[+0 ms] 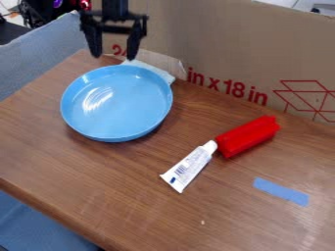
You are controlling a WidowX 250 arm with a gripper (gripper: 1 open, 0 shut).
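Observation:
My black gripper point(114, 45) hangs at the top left, open with nothing between its fingers, above the far edge of a light blue round plate point(117, 103). A white tube point(187, 167) with a cap lies on the wooden table at centre right, apart from the plate. A red cylinder point(246, 136) lies just behind the tube's capped end, to the upper right.
A cardboard box point(229, 49) with red printing forms the back wall. A blue tape strip point(280, 191) is on the table point(118, 196) at the right. The front middle of the table is clear. Blue-grey padding borders the left side.

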